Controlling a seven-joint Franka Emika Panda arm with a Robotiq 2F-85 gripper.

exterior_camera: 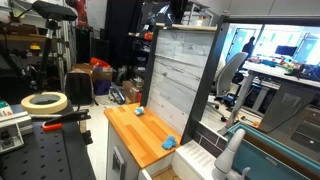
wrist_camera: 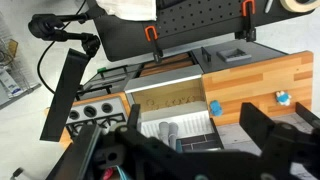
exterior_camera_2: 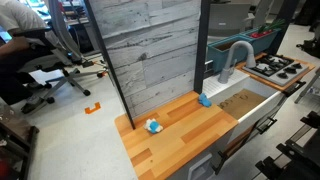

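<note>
My gripper hangs high above the toy kitchen, its dark fingers spread apart at the bottom of the wrist view. It stands open, with nothing seen between the fingers. On the wooden counter, a small blue object (exterior_camera_2: pixel 204 100) lies near the sink edge; the wrist view shows the same blue object (wrist_camera: pixel 215 107) too. Farther along the counter sits a small blue-and-white object (exterior_camera_2: pixel 153 125). A white sink basin (exterior_camera_2: pixel 249 103) with a brown perforated bottom and a grey faucet (exterior_camera_2: pixel 232 58) adjoins the counter. Both small objects are well below the gripper, apart from it.
A stove top (exterior_camera_2: pixel 274 67) stands beyond the sink. White plank panels (exterior_camera_2: pixel 160 65) in black frames rise behind the counter. In exterior view 1, a dark table (exterior_camera: pixel 60 150) carries a tape roll (exterior_camera: pixel 45 103) and clamps. Bare wood lies between the two small objects.
</note>
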